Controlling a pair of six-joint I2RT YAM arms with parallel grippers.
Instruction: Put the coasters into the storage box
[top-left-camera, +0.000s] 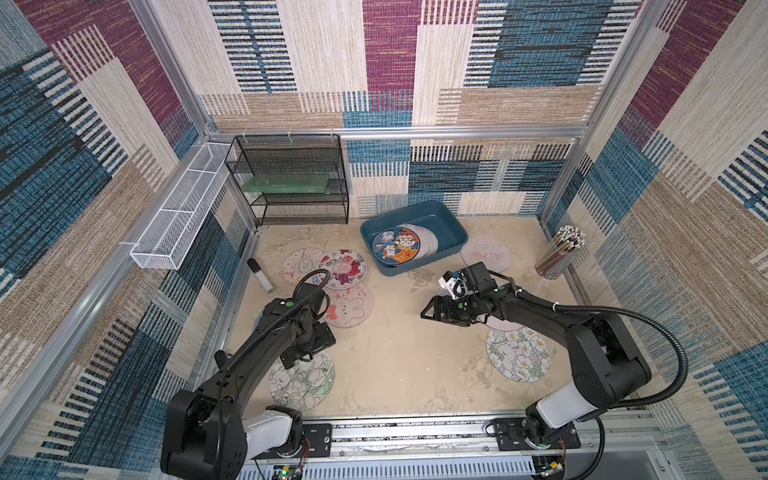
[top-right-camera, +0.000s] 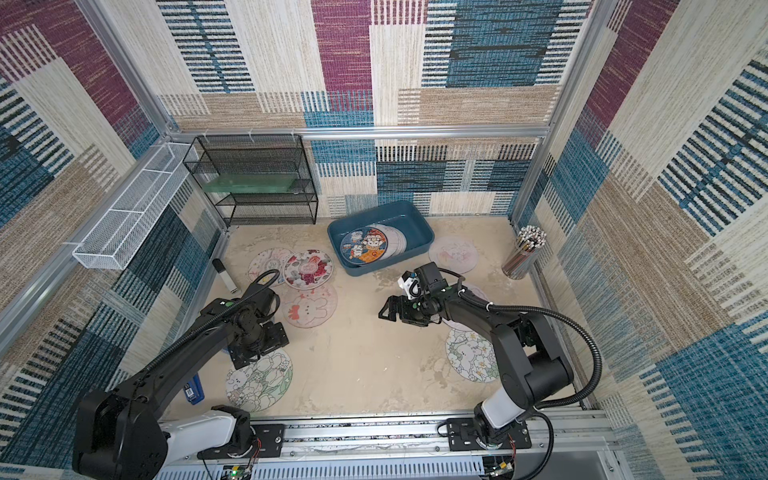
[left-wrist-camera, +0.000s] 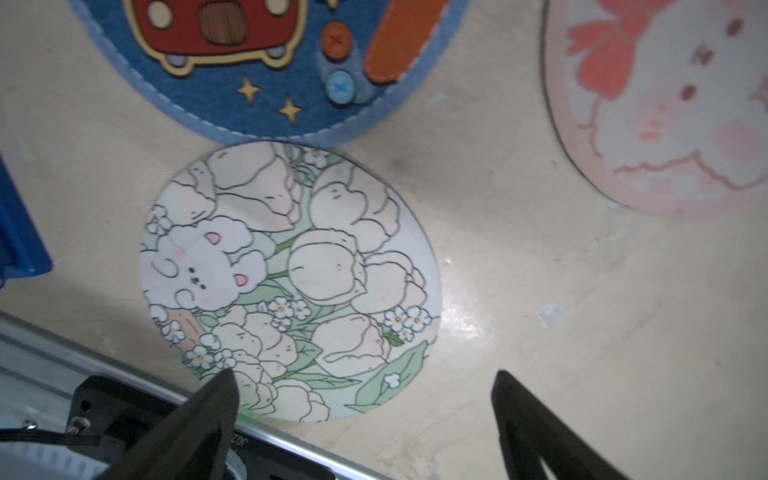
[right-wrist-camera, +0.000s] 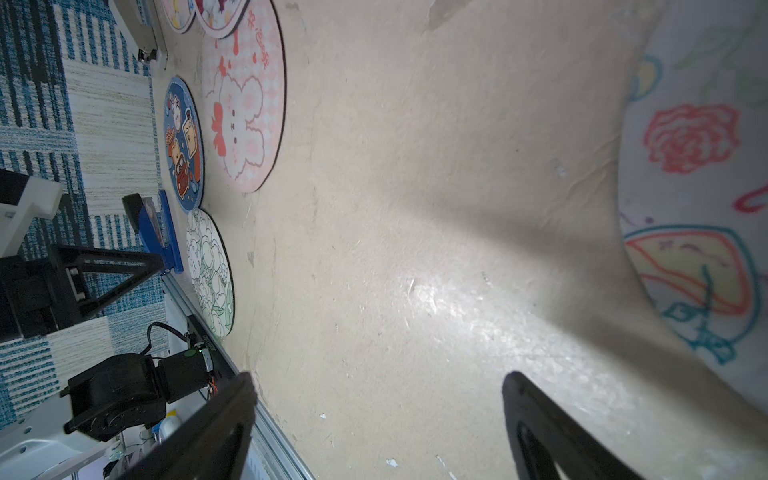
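Note:
The blue storage box (top-left-camera: 438, 232) holds several coasters (top-left-camera: 395, 245). My left gripper hangs open above a tulip-patterned coaster (left-wrist-camera: 288, 288), with nothing held. A blue cartoon coaster (left-wrist-camera: 264, 96) and a pink bunny coaster (left-wrist-camera: 672, 104) lie beside it. Two more coasters (top-left-camera: 345, 269) lie further back on the left. My right gripper is open, low beside a rose-patterned coaster (right-wrist-camera: 692, 208) on the right. A pale pink coaster (top-left-camera: 485, 249) lies right of the box, and a floral coaster (top-left-camera: 518, 356) near the front right.
A black wire rack (top-left-camera: 288, 208) stands at the back left, a white mesh basket (top-left-camera: 176, 208) on the left wall, a pen holder (top-left-camera: 554, 261) at the right. A blue object (top-right-camera: 193, 389) lies at the left edge. The table's middle front is clear.

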